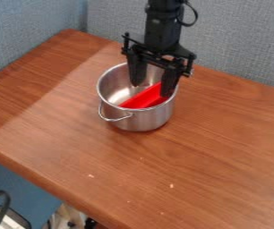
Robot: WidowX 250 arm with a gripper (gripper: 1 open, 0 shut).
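A silver pot (137, 120) with a wire handle stands on the wooden table, a red elongated object (141, 99) lying inside it. My black gripper (153, 78) points down into the top of the pot, its two fingers apart, one on the left and one on the right above the red object. Part of the red object is hidden behind the right finger.
The wooden table (205, 170) is clear around the pot. Grey padded walls (241, 36) rise behind and at the left. Cables and white items lie below the table's edge at bottom left.
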